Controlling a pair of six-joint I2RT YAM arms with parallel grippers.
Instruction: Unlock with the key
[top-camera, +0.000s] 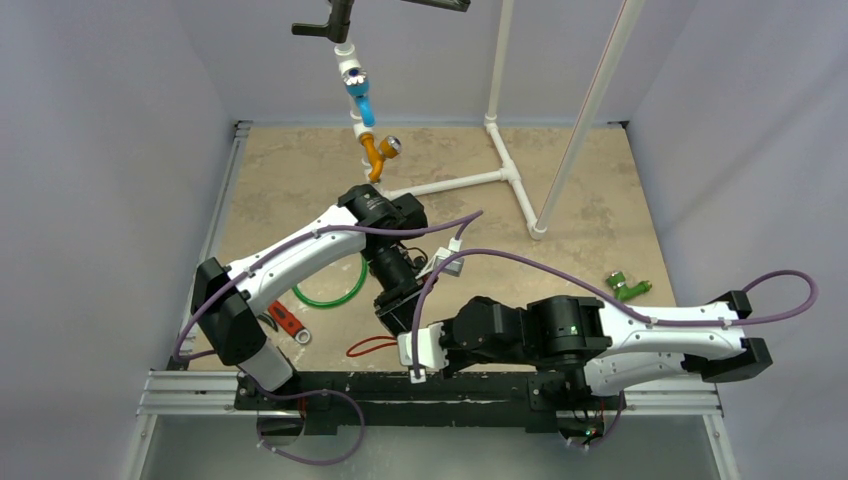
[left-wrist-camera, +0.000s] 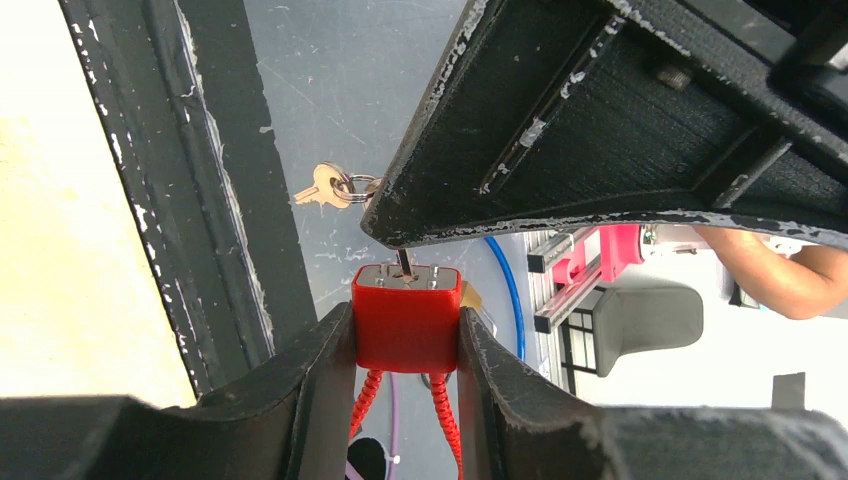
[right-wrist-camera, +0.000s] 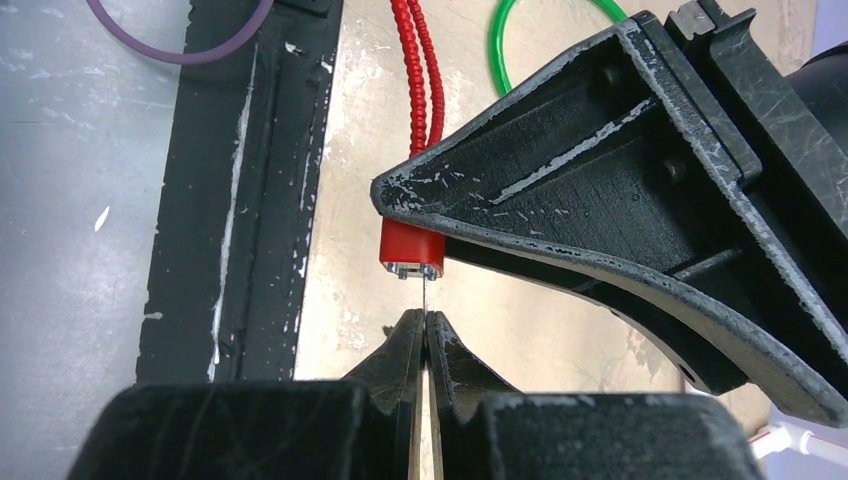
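In the left wrist view a red padlock sits between the fingers of my left gripper, which is shut on it. Its metal face turns toward my right gripper. That gripper is shut on a thin key, whose narrow blade spans the short gap to the padlock's face. The blade meets the keyhole area; how deep it sits I cannot tell. Another key dangles on a ring beside the right fingers. The padlock's red beaded loop trails away. From above, the arms hide both fingertips.
A green ring and a red-orange tool lie on the board's left. White pipes with valves stand at the back. A green fitting lies at the right. Purple cables drape over both arms.
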